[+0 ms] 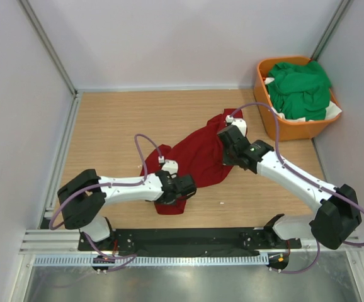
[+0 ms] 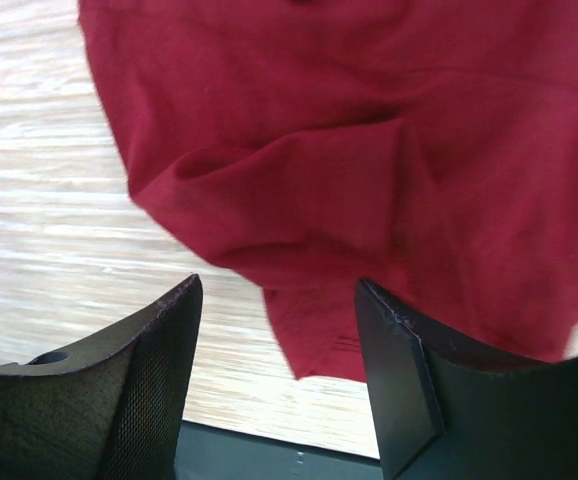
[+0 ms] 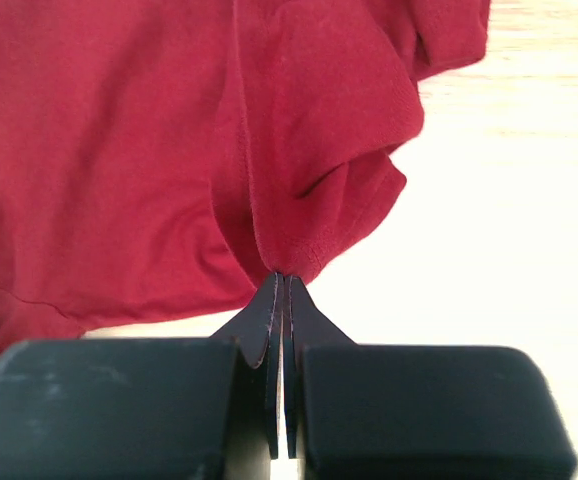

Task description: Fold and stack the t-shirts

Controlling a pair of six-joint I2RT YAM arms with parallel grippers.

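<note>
A dark red T-shirt point(image 1: 198, 154) lies crumpled and stretched diagonally across the wooden table. Over its lower left end, my left gripper is open, its fingers straddling a loose fold with nothing gripped. That fold of the shirt point(image 2: 269, 200) overlaps another red layer, and bare wood shows to its left. At the shirt's right side, my right gripper is shut, with a pointed edge of red fabric point(image 3: 294, 235) gathered at its fingertips. Both grippers point(image 1: 181, 186) partly cover the shirt from above.
An orange bin point(image 1: 295, 130) at the back right holds green cloth point(image 1: 298, 91) and some white cloth. Bare table point(image 1: 125, 119) lies at the back left, and more is free at the front right. White walls enclose the sides and back.
</note>
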